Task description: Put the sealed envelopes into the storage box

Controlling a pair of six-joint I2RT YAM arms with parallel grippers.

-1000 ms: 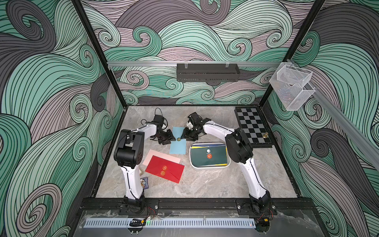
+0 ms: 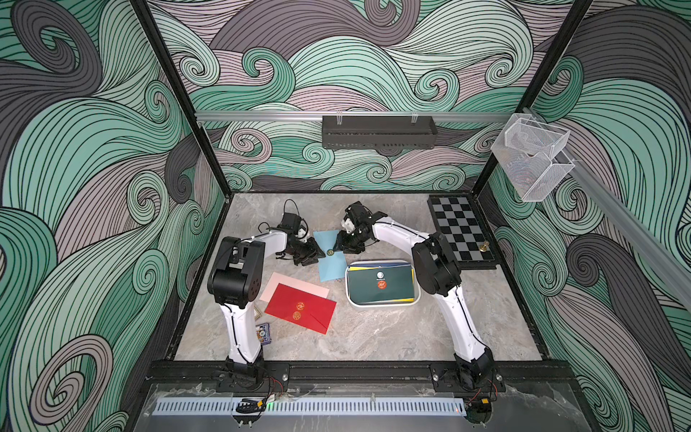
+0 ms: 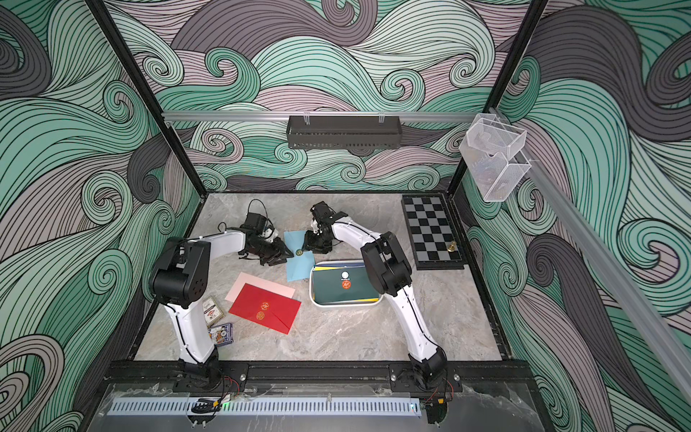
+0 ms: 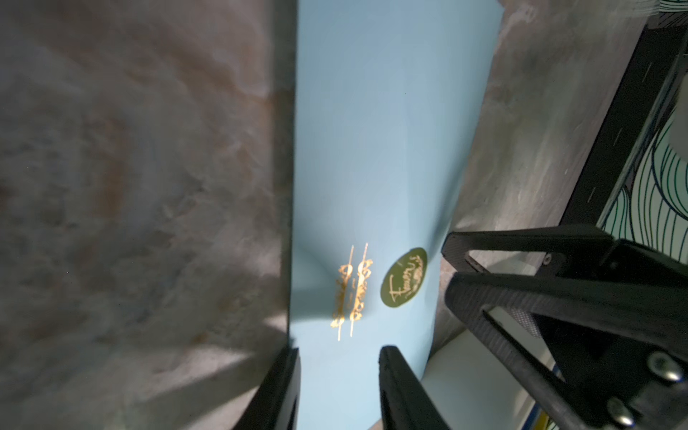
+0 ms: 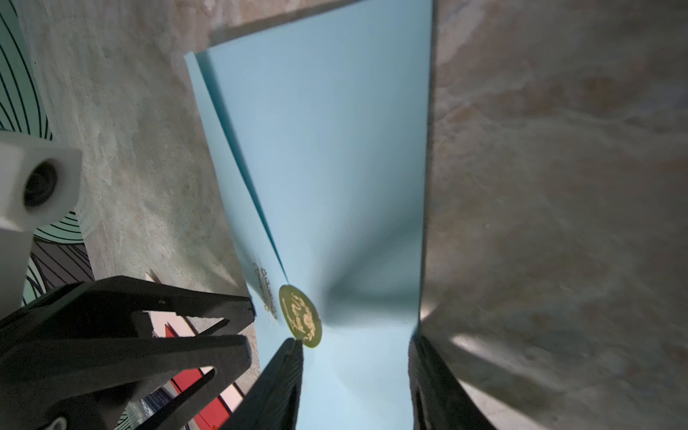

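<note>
Flat on the table lies a light blue envelope (image 2: 332, 270) with a dark oval seal. My left gripper is over its left part, and my right gripper is over its right part. Both are open, the left one less wide; fingertips stand apart with blue paper beneath the gap. Whether any finger touches the paper I cannot tell. A red envelope (image 2: 301, 308) overlaps a pink envelope (image 2: 276, 285) at front left. The white storage box (image 2: 383, 305) stands to the right, with a dark green envelope (image 2: 363, 289) on top inside it.
A chessboard (image 2: 460, 229) occupies the back right corner. Card boxes (image 3: 221, 333) sit at front left, partly behind the left arm in the top left view. Bare table shows behind both grippers and in front of the box.
The blue envelope has shifted slightly right. My right gripper moved right and back. My left gripper has edged right. Red and pink envelopes are unmoved.
</note>
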